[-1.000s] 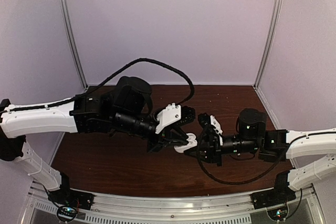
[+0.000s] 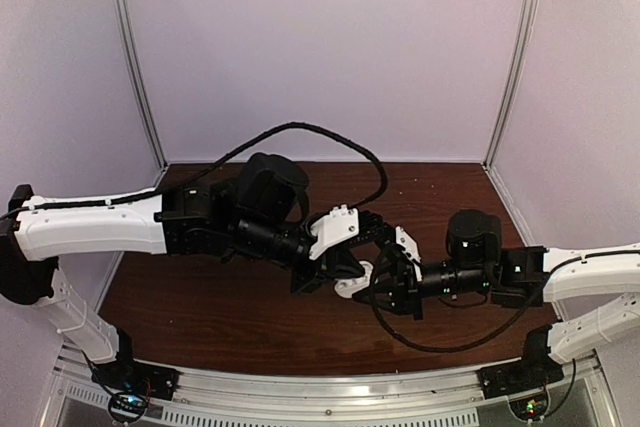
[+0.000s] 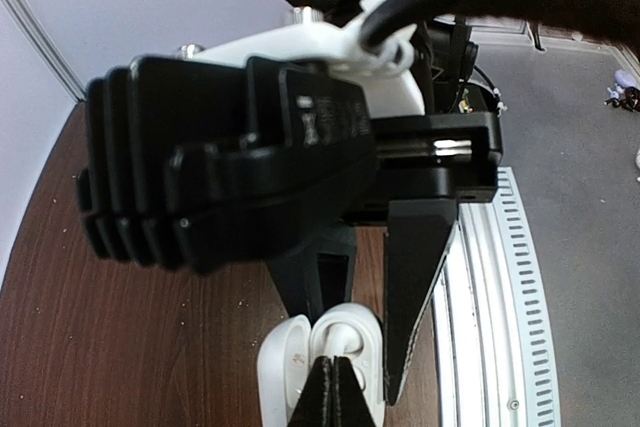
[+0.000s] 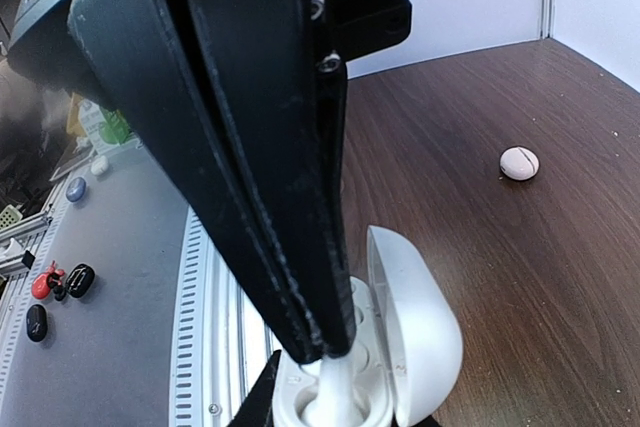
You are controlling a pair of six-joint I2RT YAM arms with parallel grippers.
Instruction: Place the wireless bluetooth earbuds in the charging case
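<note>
The white charging case [image 2: 352,283], lid standing open, is held by my right gripper [image 2: 368,291] above the table; in the right wrist view the case [image 4: 415,327] shows a white earbud stem [image 4: 335,392] in its cavity. My left gripper is shut, its narrow tips at the open case, over the earbud in it; in the right wrist view its black fingertips press right at the earbud, and I cannot tell that anything is between them.
A white oval object [image 4: 519,163] lies on the wooden table [image 4: 540,267]. The metal rail [image 3: 470,347] runs along the table's edge, with grey floor and small loose items beyond it.
My left arm and its cable have shifted slightly to the right, toward the right gripper. The case has moved a little down.
</note>
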